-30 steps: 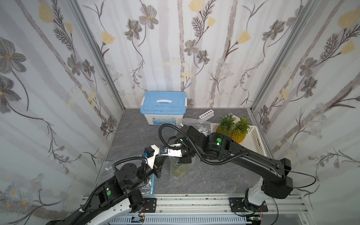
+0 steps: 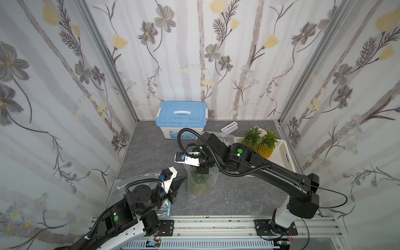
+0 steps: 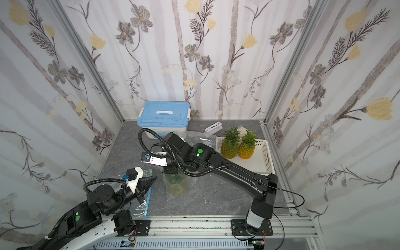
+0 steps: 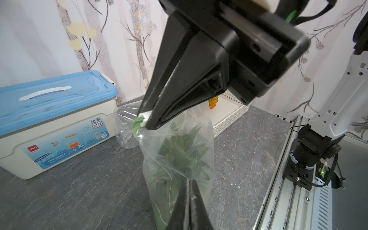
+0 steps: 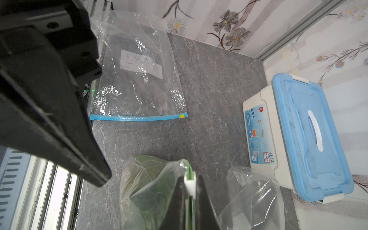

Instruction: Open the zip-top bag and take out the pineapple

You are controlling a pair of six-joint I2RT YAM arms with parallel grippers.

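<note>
A clear bag (image 4: 176, 161) holding a green, leafy pineapple stands at the table's middle. My right gripper is shut at the bag's green-and-white zip top, which it pinches from above. My left gripper is at the front left, low in its own wrist view, in front of the bag; its fingers look close together, and whether they are fully shut is unclear.
An empty zip bag (image 5: 136, 84) with a blue seal lies at the left. A lidded box (image 2: 181, 116) stands at the back. Two pineapples (image 3: 246, 148) sit in a white basket (image 3: 264, 162) at the right. A white holder (image 3: 212, 128) lies behind.
The right gripper has moved toward the back, holding the bag's top. The left gripper has moved slightly down and left, away from it.
</note>
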